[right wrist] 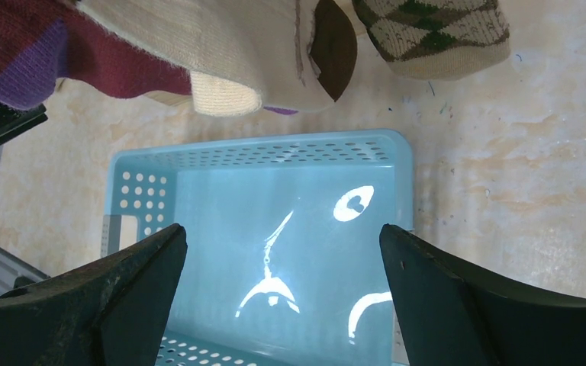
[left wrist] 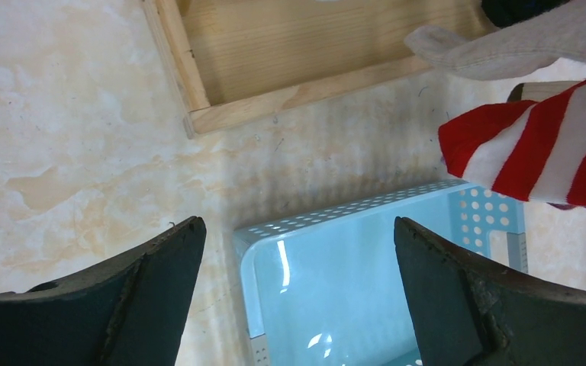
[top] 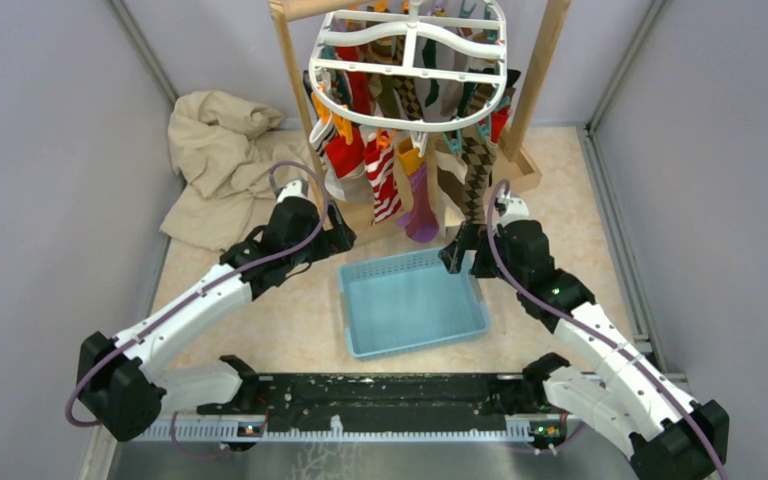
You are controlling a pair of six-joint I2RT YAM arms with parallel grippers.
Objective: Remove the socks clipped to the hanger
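Observation:
Several socks hang by clips from the white hanger (top: 410, 70) at the top of the top view. Along its front are a red-and-white striped sock (top: 381, 178), a purple sock with a mustard top (top: 419, 195) and a brown checkered sock (top: 477, 165). To the left of and below them, my left gripper (top: 340, 228) stands open and empty. My right gripper (top: 461, 250) is open too, close below the checkered sock, with no sock between its fingers. In the left wrist view the striped sock (left wrist: 538, 145) lies outside the fingers, at the right.
An empty light-blue basket (top: 415, 305) sits on the floor between the arms, its rim below both grippers. A wooden frame (top: 535, 75) with a base surrounds the hanger. Beige cloth (top: 222, 165) is heaped at the left. The floor right of the basket is clear.

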